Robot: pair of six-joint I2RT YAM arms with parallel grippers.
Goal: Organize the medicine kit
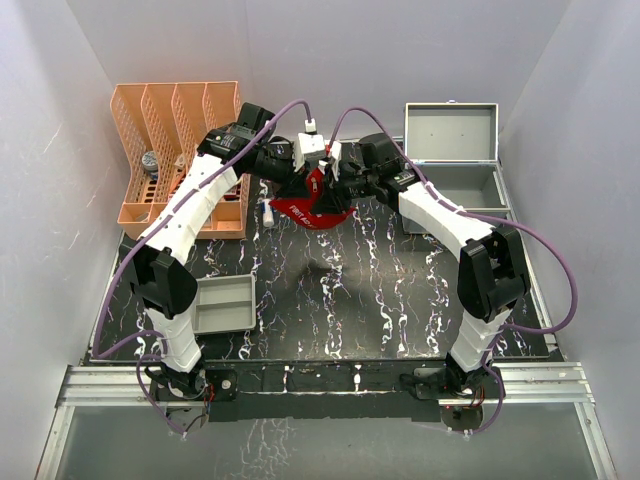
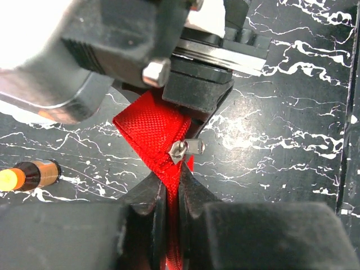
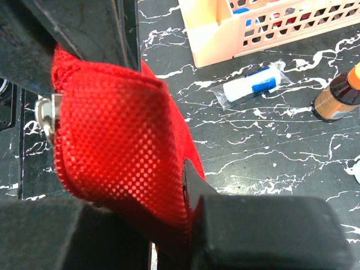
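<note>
A red first-aid pouch [image 1: 305, 211] with white lettering hangs above the middle of the table, partly hidden by both grippers. My left gripper is shut on its red fabric edge, close to a metal zipper pull [image 2: 185, 148]. Close beside it, my right gripper is shut on another part of the pouch, and the mesh fabric bulges up between its fingers. The two grippers nearly touch. How far the zipper stands open is hidden. At the right is a grey lidded box [image 1: 465, 178], its lid raised.
An orange compartment rack [image 1: 135, 212] stands at the back left. To the right of it lies a wrapped white-and-blue roll [image 3: 250, 85]. A brown bottle with an orange cap [image 3: 337, 95] is nearby. A small grey tray [image 1: 225, 304] sits front left; the front middle is clear.
</note>
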